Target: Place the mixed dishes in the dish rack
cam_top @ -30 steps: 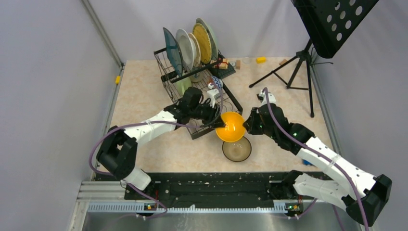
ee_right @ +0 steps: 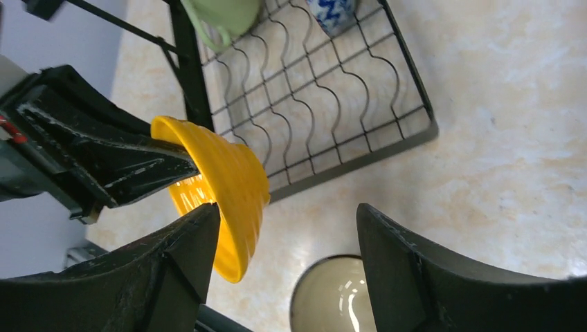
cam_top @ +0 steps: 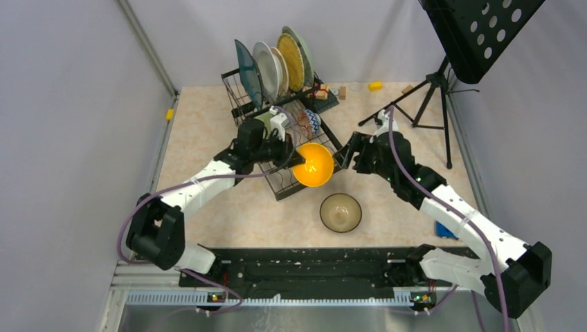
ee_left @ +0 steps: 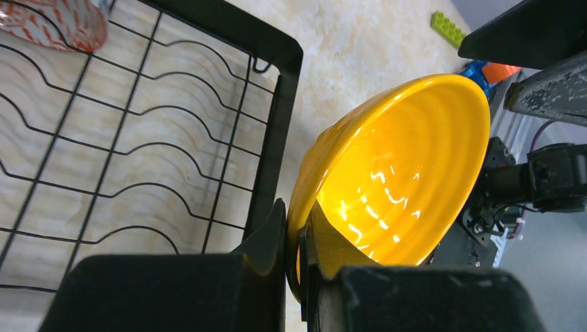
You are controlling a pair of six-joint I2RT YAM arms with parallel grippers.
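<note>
My left gripper (cam_top: 293,158) is shut on the rim of a yellow bowl (cam_top: 315,166), held tilted at the front right part of the dish rack (ee_left: 271,131). The bowl fills the right of the left wrist view (ee_left: 408,180). My right gripper (cam_top: 344,153) is open, just right of the bowl, nothing between its fingers. A glass-like grey bowl (cam_top: 340,212) lies on the table below. Plates (cam_top: 266,69) stand upright in the rack's upper tier; a green cup (ee_right: 228,17) and patterned cups (ee_right: 332,14) sit in the lower tier.
A black tripod stand (cam_top: 435,83) occupies the back right. Small toy blocks (cam_top: 375,86) lie along the back edge. Bare table (cam_top: 194,124) shows left of the rack and to the right.
My left gripper and yellow bowl have moved left and back, over the rack. My right gripper has risen back and sits apart from the bowl, its fingers spread.
</note>
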